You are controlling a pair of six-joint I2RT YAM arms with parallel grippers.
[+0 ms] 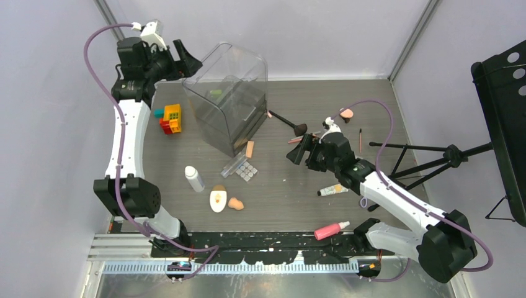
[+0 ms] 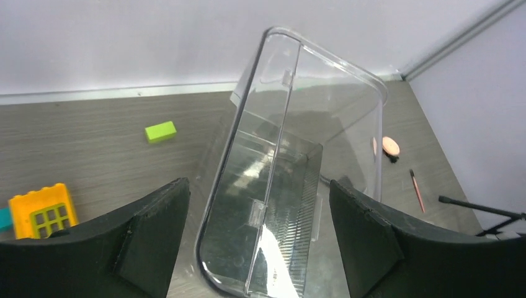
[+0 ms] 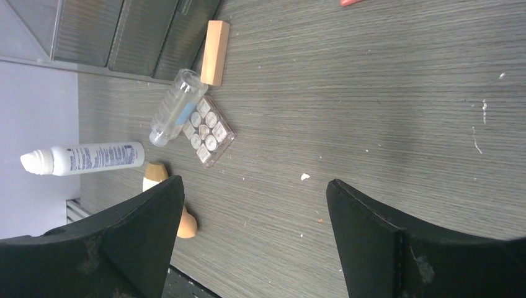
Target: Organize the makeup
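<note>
A clear acrylic organizer (image 1: 226,115) stands at the back centre. My left gripper (image 1: 189,59) is open at its upper left rim, empty. My right gripper (image 1: 296,149) hovers open over the middle, empty. Below it in the right wrist view lie a clear bottle (image 3: 177,108), a palette (image 3: 209,133) and an orange block (image 3: 215,53). A white bottle (image 1: 194,178), an oval item (image 1: 218,198), a sponge (image 1: 236,203), a black brush (image 1: 285,121), a puff (image 1: 346,114), a tube (image 1: 335,190) and a pink bottle (image 1: 329,230) are spread on the table.
Toy blocks (image 1: 172,118) lie left of the organizer. A black stand (image 1: 456,156) is at the right, its legs reaching the table's edge. The table centre below the right gripper is mostly clear.
</note>
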